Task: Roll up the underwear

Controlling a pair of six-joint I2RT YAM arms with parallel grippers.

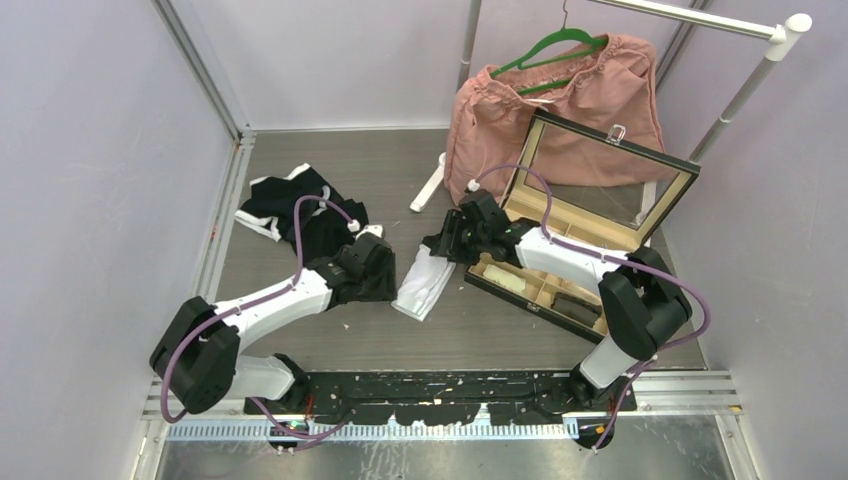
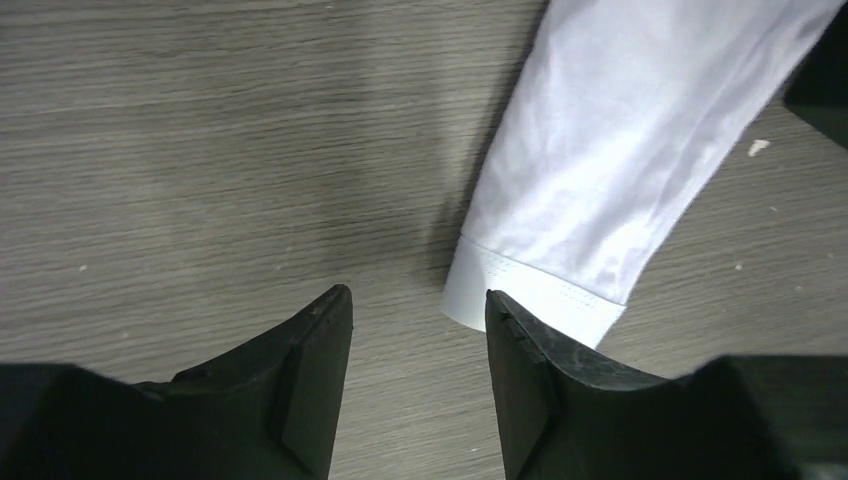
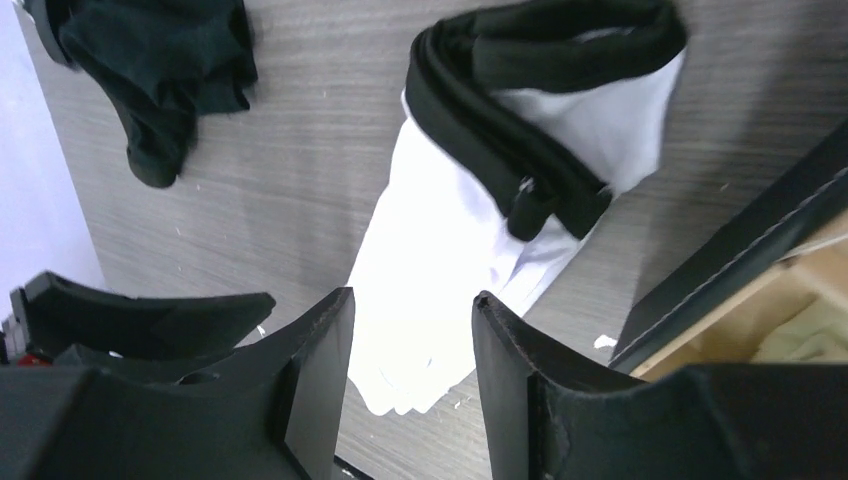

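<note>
The white underwear point(image 1: 421, 287) with a dark band point(image 3: 510, 150) lies flat and folded long on the floor between my grippers. In the left wrist view its lower end point(image 2: 535, 300) shows a hem, just beyond my open left gripper, with bare floor between the fingers. My right gripper is open above the underwear, which shows between its fingers; in the top view it covers the upper, banded end.
Dark clothing point(image 1: 310, 225) lies at the back left. An open compartment box point(image 1: 565, 323) stands close on the right. A pink garment point(image 1: 490, 130) hangs behind it. Floor in front is clear.
</note>
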